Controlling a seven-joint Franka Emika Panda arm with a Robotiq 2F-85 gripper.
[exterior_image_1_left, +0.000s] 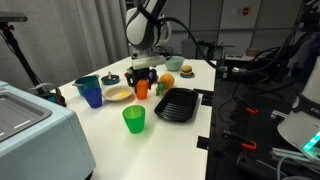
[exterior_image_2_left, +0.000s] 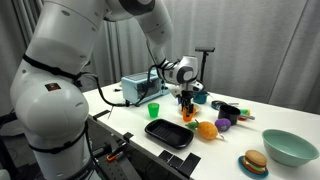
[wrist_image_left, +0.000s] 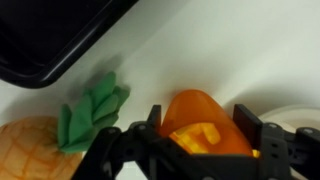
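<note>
My gripper is shut on an orange object with a yellow patch, perhaps a bottle. In the wrist view this orange object sits between the fingertips, and its lower part is hidden from that angle. Exterior view 2 has the gripper pointing down with the orange object upright beneath it, close to the table. Whether it touches the tabletop cannot be told. A toy pineapple with green leaves lies beside it, and a black tray is at the upper left of the wrist view.
A green cup, a yellow plate and a blue cup stand near the left. A toaster oven fills the near left corner. In exterior view 2, a pale green bowl and a toy burger are at the right. White table between tray and green cup is clear.
</note>
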